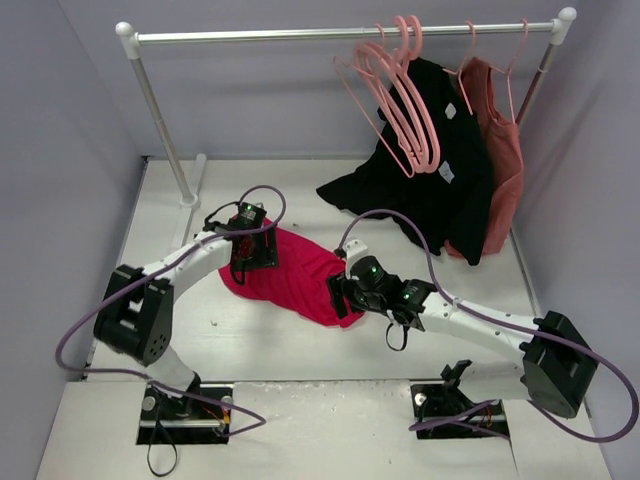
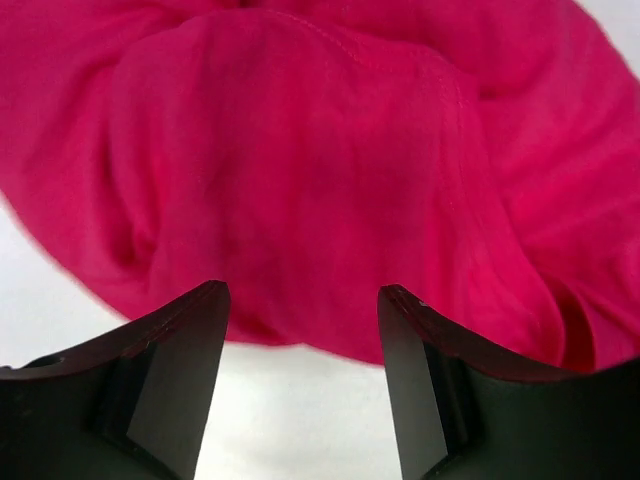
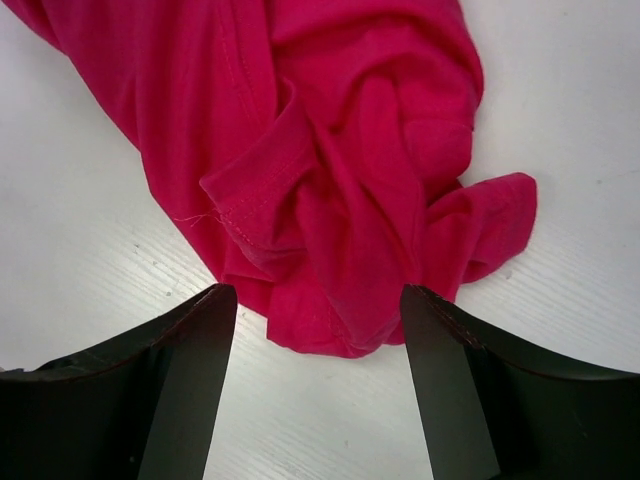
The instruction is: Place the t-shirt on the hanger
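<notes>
A crumpled red t-shirt [image 1: 295, 273] lies on the white table, stretching between my two grippers. Over its left end is my left gripper [image 1: 258, 262], open; in the left wrist view the red cloth [image 2: 320, 180] spreads beyond the parted fingers [image 2: 185, 355], none clearly between them. My right gripper [image 1: 340, 300] is open at the shirt's right end. The right wrist view shows a folded bunch of the shirt [image 3: 350, 230] ahead of the spread fingers [image 3: 190, 360]. Several empty pink hangers [image 1: 405, 110] hang together from the rack's bar [image 1: 260, 36].
A black garment [image 1: 440, 180] and a salmon one [image 1: 500, 150] hang at the right of the rack, the black one's hem spread on the table. The rack's left post [image 1: 160, 120] rises behind my left arm. Bare table [image 1: 280, 350] lies in front of the shirt.
</notes>
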